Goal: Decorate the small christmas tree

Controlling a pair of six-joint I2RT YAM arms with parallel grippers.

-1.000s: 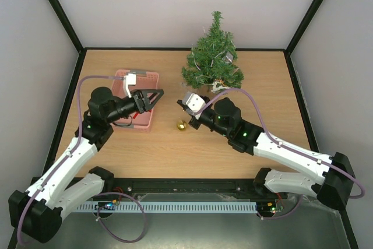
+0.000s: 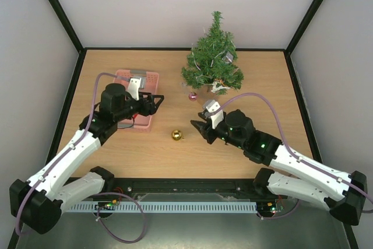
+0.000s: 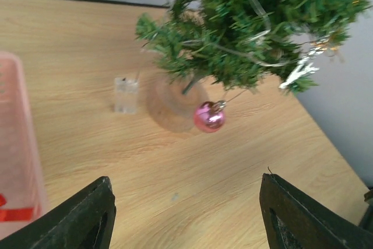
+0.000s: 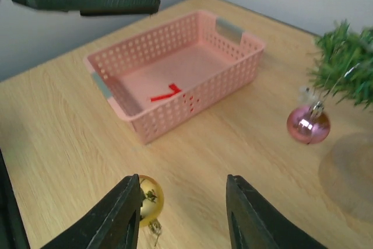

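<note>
The small green tree (image 2: 213,59) stands at the back right of the table. From a low branch hangs a pink bauble (image 3: 209,117), clear of the clear round base. A gold bauble (image 2: 176,134) lies on the bare wood between the two arms. My right gripper, its fingers apart and empty, is to the right of the gold bauble, whose left part is hidden behind a finger in the right wrist view. Over the right side of the pink basket is my left gripper (image 2: 156,101); its wrist view shows the fingers (image 3: 87,217) parted with nothing held.
The pink basket (image 4: 201,98) sits at the left rear with a red item (image 4: 166,93) inside. A small clear block (image 3: 126,95) stands beside the tree's base. Open wood lies around the gold bauble.
The gold bauble has shifted slightly left and down. My right gripper has moved right and toward the front, away from it. The left arm has shifted a little.
</note>
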